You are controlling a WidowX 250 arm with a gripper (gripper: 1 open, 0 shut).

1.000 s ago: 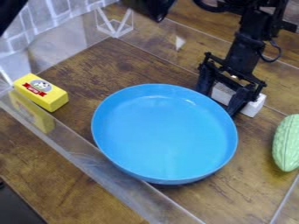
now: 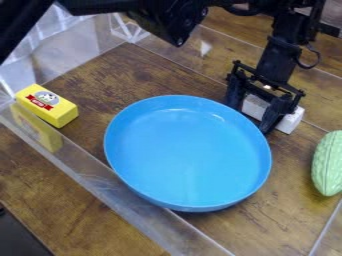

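My black gripper (image 2: 267, 88) reaches down from the top right over a white object (image 2: 287, 119) behind the blue bowl. Its fingers are spread around or over that object, which is partly hidden by them; whether they touch it I cannot tell.
A large blue bowl (image 2: 186, 152) fills the centre. A pale green lettuce-like object (image 2: 327, 163) lies at the right edge. A yellow block (image 2: 44, 106) sits at the left near clear plastic edges. Bare wood shows behind the bowl to the upper left.
The upper part of the arm has shifted slightly at the top; the gripper stays over the white object, nearly unmoved.
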